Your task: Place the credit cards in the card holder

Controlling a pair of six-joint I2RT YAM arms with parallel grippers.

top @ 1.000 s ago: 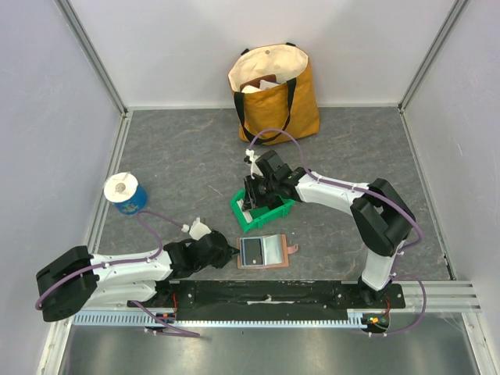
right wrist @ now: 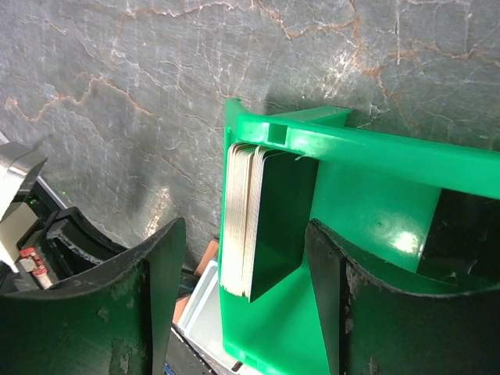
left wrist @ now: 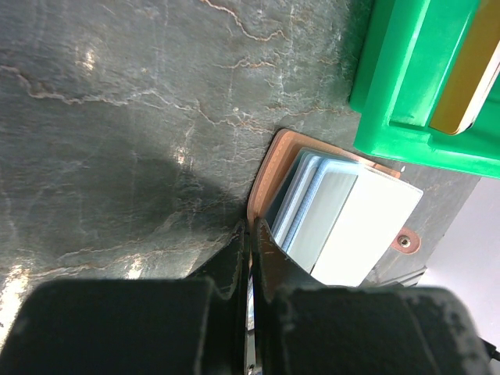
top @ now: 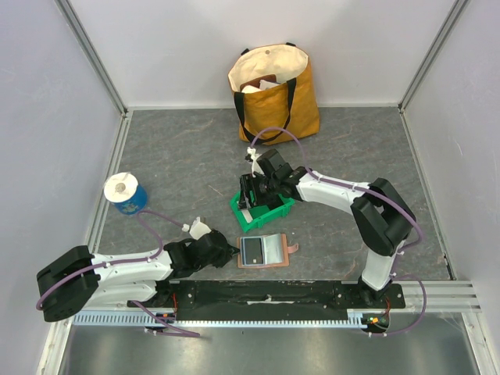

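My left gripper is shut at the left edge of the tan card holder (top: 283, 260), whose clear sleeves (left wrist: 363, 219) lie open on the table. No card shows between its fingers. My right gripper stands open above the green tray (right wrist: 367, 160), its fingers either side of a stack of pale cards (right wrist: 241, 219) standing on edge in the tray's left end. The top view shows the tray (top: 258, 223) just behind the holder.
A yellow tote bag (top: 277, 113) stands against the back wall. A blue-and-white roll (top: 125, 195) is at the left. Grey table surface is clear between them and at the right.
My right gripper has shifted slightly over the tray, and its fingers look wider apart in the top view. My left gripper has not moved.
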